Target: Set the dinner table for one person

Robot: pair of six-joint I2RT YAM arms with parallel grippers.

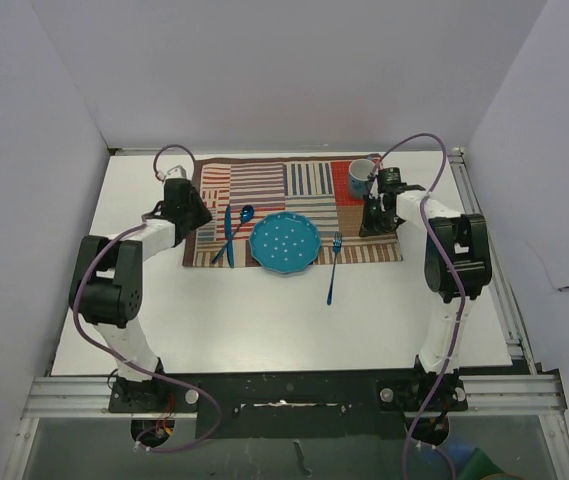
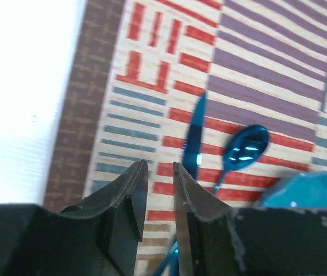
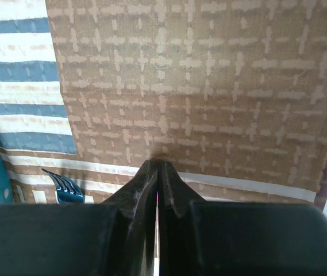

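Note:
A blue plate (image 1: pixel 284 242) lies at the mat's front middle. Left of it a blue spoon (image 1: pixel 246 214) slants, its handle crossing a blue knife (image 1: pixel 229 236). Right of the plate is a blue fork (image 1: pixel 333 270), its handle over the mat's front edge. A light blue cup (image 1: pixel 360 177) stands at the back right on the red patch. Above the mat's left edge, left of the knife, my left gripper is part open, nothing between its fingers. Over the brown patch at the right, my right gripper is shut with nothing visible between its fingers, close to the cup.
The striped placemat (image 1: pixel 312 180) spans the back middle of the white table (image 1: pixel 264 320). Bare table lies in front of the mat and to either side. Walls close in at the back and both sides.

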